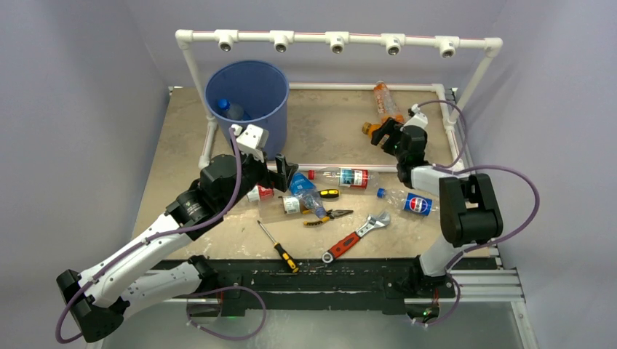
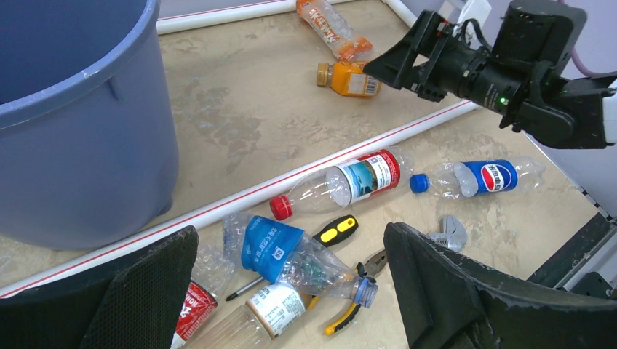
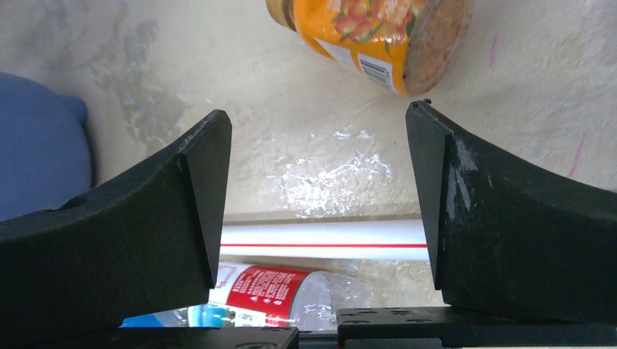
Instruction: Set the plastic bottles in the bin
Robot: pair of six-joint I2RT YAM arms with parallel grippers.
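My right gripper hangs open at the back right, just above and in front of the orange bottle [image 3: 364,36]; nothing is between its fingers. Behind lies an orange-label bottle [image 1: 385,98]. My left gripper is open above a crumpled blue-label bottle [image 2: 271,251], a red-label bottle [image 2: 190,305] and a white-label bottle [image 2: 280,313]. A red-capped bottle [image 1: 342,178] and a Pepsi bottle [image 1: 409,203] lie at front right. The blue bin [image 1: 247,134] at back left has a blue-capped bottle [image 1: 233,110] inside.
Among the bottles lie pliers [image 1: 327,217], a screwdriver [image 1: 284,254] and a red-handled wrench [image 1: 349,240]. A white pipe [image 2: 436,120] crosses the table between the back and front areas. The middle of the back area is bare.
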